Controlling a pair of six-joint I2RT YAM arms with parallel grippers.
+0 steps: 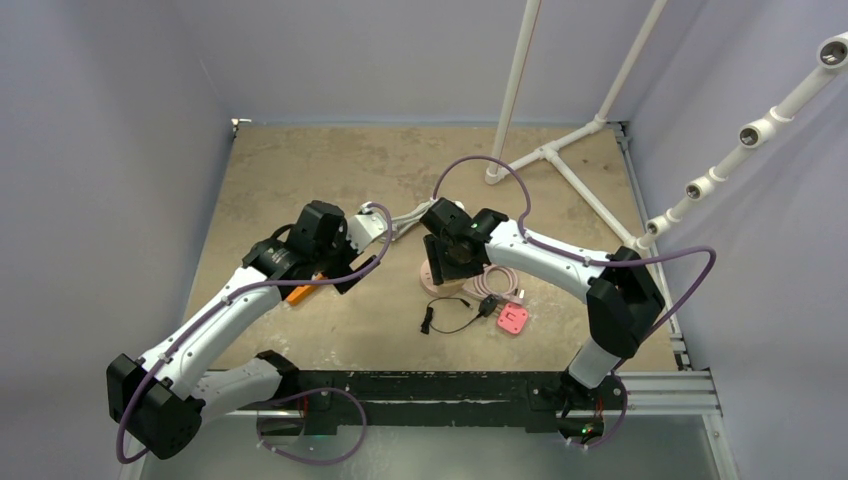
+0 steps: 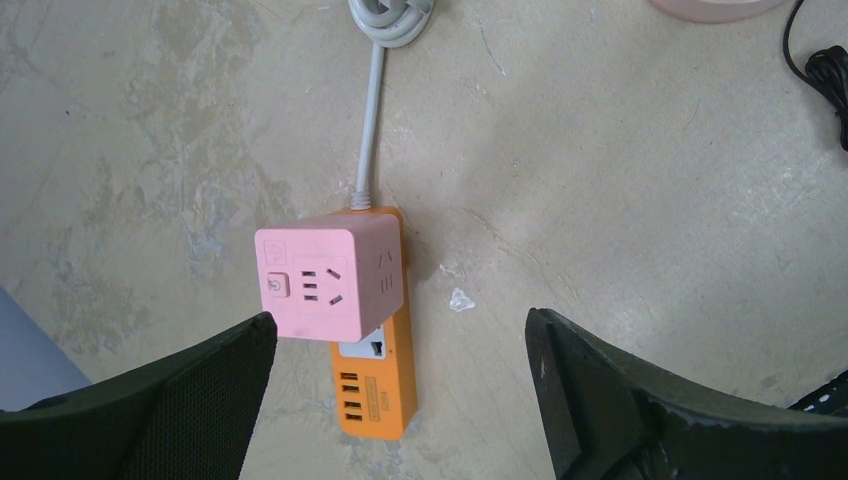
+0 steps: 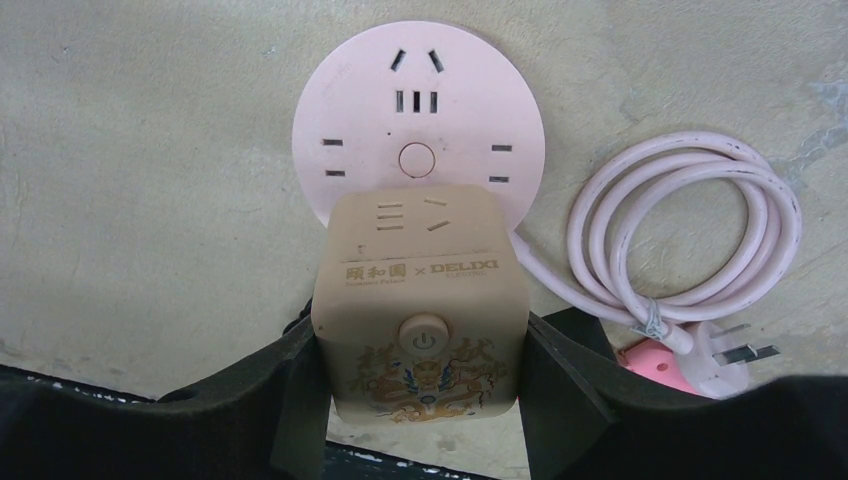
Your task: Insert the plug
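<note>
My right gripper has its fingers on both sides of a beige cube socket (image 3: pixel 420 275), seemingly touching it; the cube lies over the lower edge of a round pink socket disc (image 3: pixel 420 110). A white plug (image 3: pixel 715 365) with bare prongs lies beside the coiled pink cable (image 3: pixel 590 230). My left gripper is open above an orange power strip (image 2: pixel 393 390) with a pink cube socket (image 2: pixel 312 280) over it, nothing between its fingers.
A pink square piece (image 1: pixel 512 318) and a black cable with an adapter (image 1: pixel 487 306) lie near the front. White pipes (image 1: pixel 590 200) stand at the back right. The back left of the table is clear.
</note>
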